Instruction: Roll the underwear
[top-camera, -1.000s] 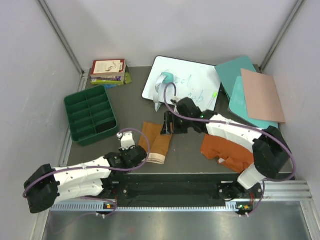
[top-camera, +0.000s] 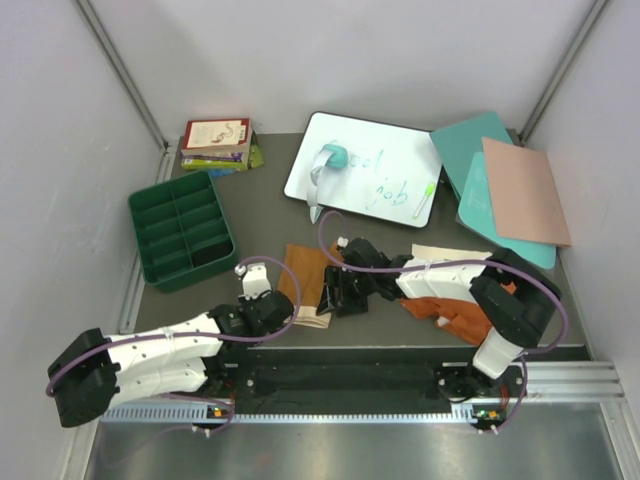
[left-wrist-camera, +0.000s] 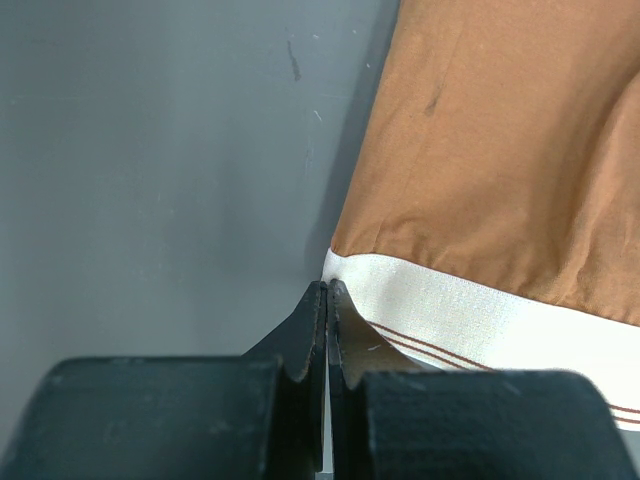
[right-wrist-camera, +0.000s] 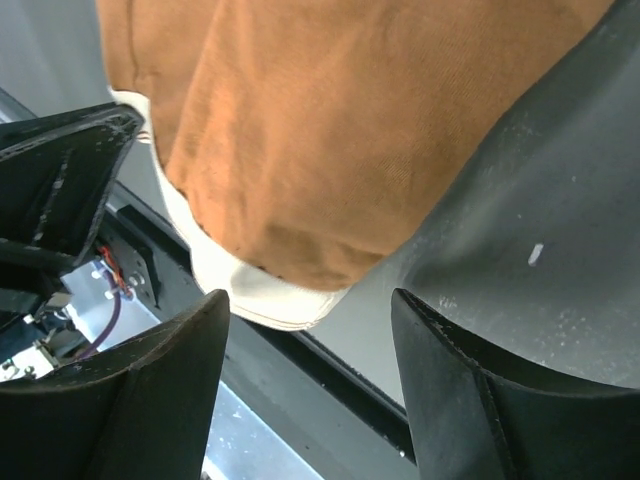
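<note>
The brown underwear (top-camera: 305, 265) with its white waistband (top-camera: 311, 317) lies folded long on the grey table, waistband toward the front edge. In the left wrist view my left gripper is shut at the left corner of the waistband (left-wrist-camera: 440, 310); the white edge meets its fingertips, and how much cloth is pinched between them is hard to see. My right gripper is open above the waistband's right corner (right-wrist-camera: 300, 305), its fingers (right-wrist-camera: 180, 370) spread on either side with nothing gripped. Some of the cloth is hidden under the right arm in the top view.
A green divided box (top-camera: 182, 230) stands at the left, books (top-camera: 215, 140) behind it. A whiteboard (top-camera: 385, 180) with a teal-and-white object (top-camera: 322, 172) on it lies at the back. Folders (top-camera: 515, 190) fill the back right; orange cloth (top-camera: 465, 315) lies under the right arm.
My right arm has come down toward the front edge, from the middle of the underwear to its waistband corner. The left arm and the cloth look the same.
</note>
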